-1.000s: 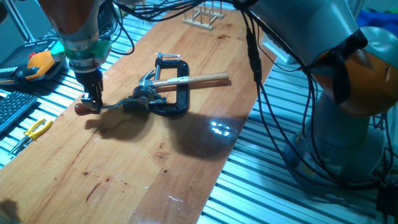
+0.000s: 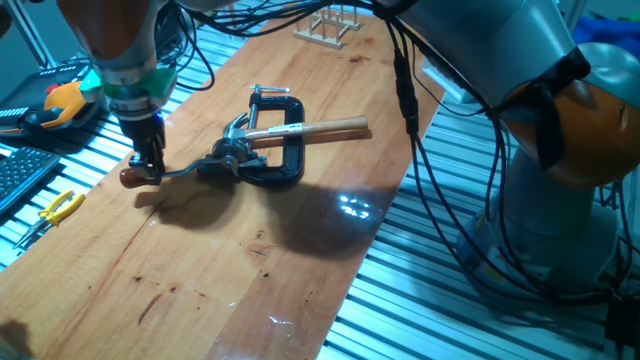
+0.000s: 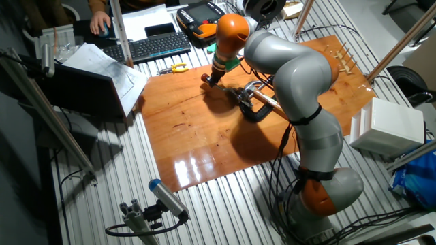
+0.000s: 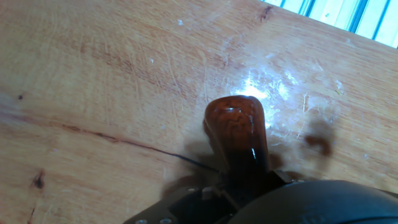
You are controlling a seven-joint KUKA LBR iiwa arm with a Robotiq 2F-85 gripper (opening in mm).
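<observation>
A tool with a glossy red-brown wooden handle [image 4: 238, 127] is held by my gripper [image 2: 149, 168], its fingers shut around the handle's base. In exterior view 1 the handle's end sticks out to the left of the fingers. From their other side a thin bent metal shaft [image 2: 182, 172] runs right, toward a cluster of dark metal parts. The handle appears to be just above the wooden table [image 2: 200, 270], with shadow beneath it. The wrist view shows only the handle's rounded end; my gripper body hides the rest of the tool.
A black C-clamp [image 2: 294, 155] lies right of the tool, with a claw hammer [image 2: 325, 126] across it. Where the shaft meets them is unclear. Yellow-handled pliers [image 2: 62, 207] lie beyond the left edge, near a keyboard [image 3: 151, 48]. A wooden rack [image 2: 325, 30] stands far back. The near table is clear.
</observation>
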